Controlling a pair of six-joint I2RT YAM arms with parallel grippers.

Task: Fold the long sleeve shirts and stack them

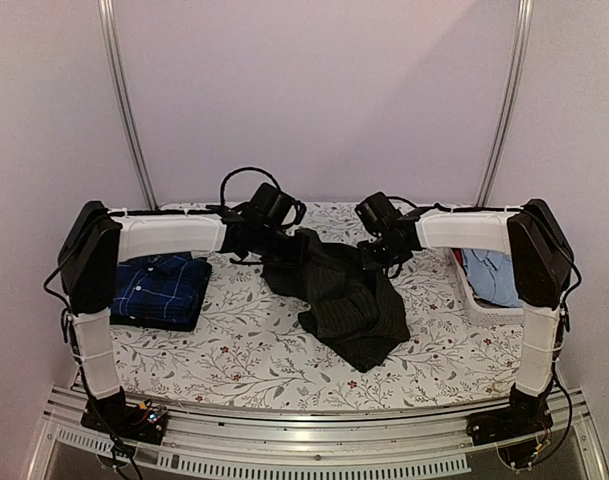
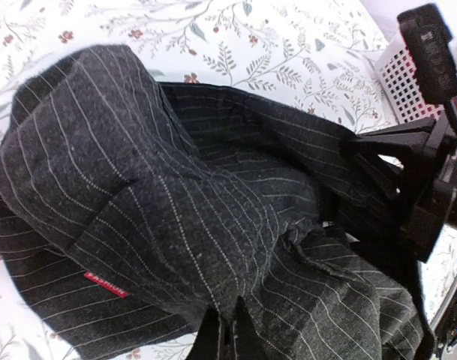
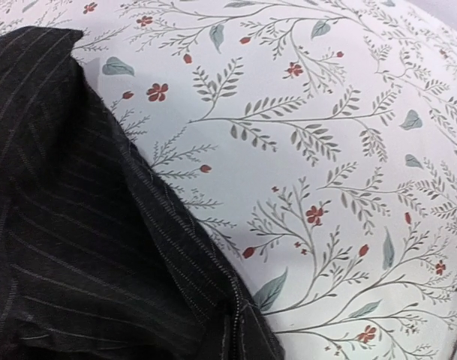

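A dark grey pinstriped shirt (image 1: 349, 315) lies crumpled in the middle of the table, with a red label showing in the left wrist view. My left gripper is shut on a raised fold of it at the upper left of the heap. My right gripper is shut on the shirt's right edge, a narrow strip of cloth running up to its fingertips. In the left wrist view the right gripper appears at the upper right, over the shirt.
A folded blue plaid stack (image 1: 159, 290) lies at the left. A white basket (image 1: 492, 314) with light blue clothing stands at the right. The floral table (image 1: 224, 370) is clear at the front left.
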